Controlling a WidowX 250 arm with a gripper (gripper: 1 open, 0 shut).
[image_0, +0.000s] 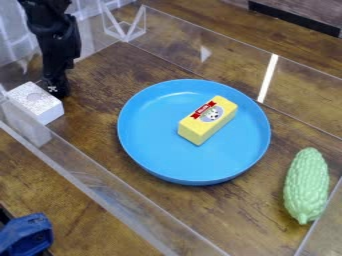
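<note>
My dark gripper (48, 82) hangs low at the upper left, beside a white block (35, 103) that lies just in front of it; whether its fingers are open is hard to see against the dark wood. A yellow block (207, 119) with a red-and-white label rests on a round blue plate (147, 142) in the middle. A pale green vegetable-like object (306, 185) lies at the right.
Clear low walls surround the wooden work surface (160, 60). A blue object (24, 236) sits at the bottom left corner. The wood above the plate is clear.
</note>
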